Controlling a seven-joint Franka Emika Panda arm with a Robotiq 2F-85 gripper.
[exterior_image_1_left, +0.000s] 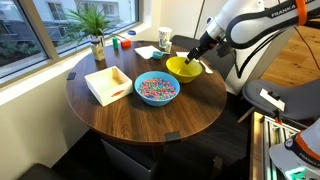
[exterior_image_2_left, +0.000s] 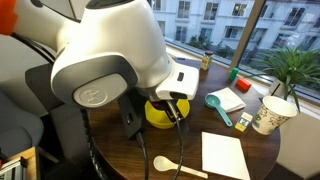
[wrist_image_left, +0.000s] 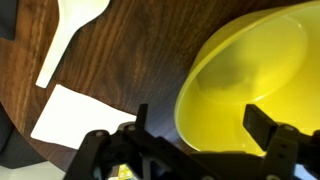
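The yellow bowl stands on the round wooden table, right of the blue bowl that holds small pink and blue pieces. Just above the yellow bowl's rim is my gripper, open. In the wrist view, the near wall of the yellow bowl runs through the gap between the spread fingers; one finger appears outside the rim and the other over the inside. Whether either touches the bowl cannot be told. The arm partly hides the yellow bowl in exterior view 2.
A white spoon and a white sheet lie beside the yellow bowl. An empty white box is at the table's left, a potted plant behind it. The table's front is clear.
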